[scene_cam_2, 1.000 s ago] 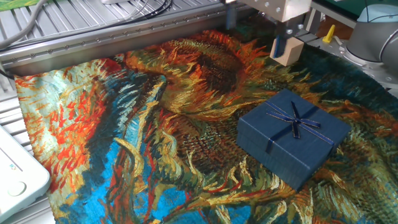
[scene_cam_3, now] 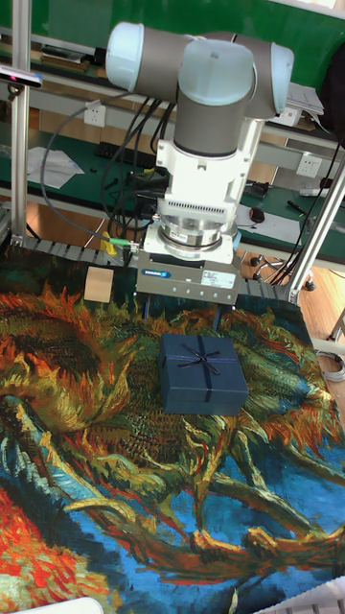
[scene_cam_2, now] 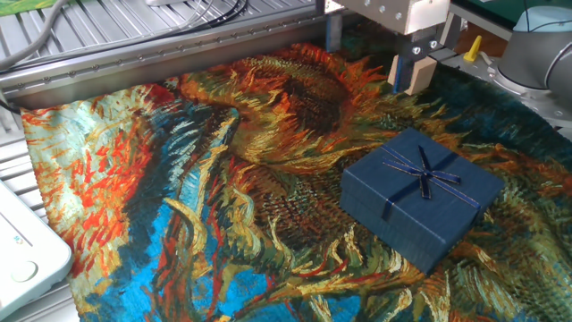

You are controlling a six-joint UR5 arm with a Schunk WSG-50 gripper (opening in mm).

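A dark blue gift box (scene_cam_2: 393, 183) with a ribbon bow rests on the painted cloth, its lid on; exterior view 3 shows the box (scene_cam_3: 209, 394) in front of the gripper. Near the cloth's back edge is a small wooden block (scene_cam_2: 422, 76). My gripper (scene_cam_2: 367, 64) is open, its fingers wide apart. In exterior view 2, one of the fingers (scene_cam_2: 402, 76) crosses in front of the block and hides part of it. From exterior view 3, the block (scene_cam_3: 99, 285) lies left of the gripper (scene_cam_3: 185, 311), outside the fingers, with nothing visible between them.
A colourful painted cloth (scene_cam_2: 268, 192) covers the table, largely clear left of the box. A metal rail (scene_cam_2: 179, 67) runs along one side. A white device (scene_cam_2: 27, 241) stands at the left edge in exterior view 2, and a yellow piece (scene_cam_2: 473, 49) sits near the robot's base.
In exterior view 2 my gripper now sits slightly lower, its finger still across the block. Box and block have not visibly moved.
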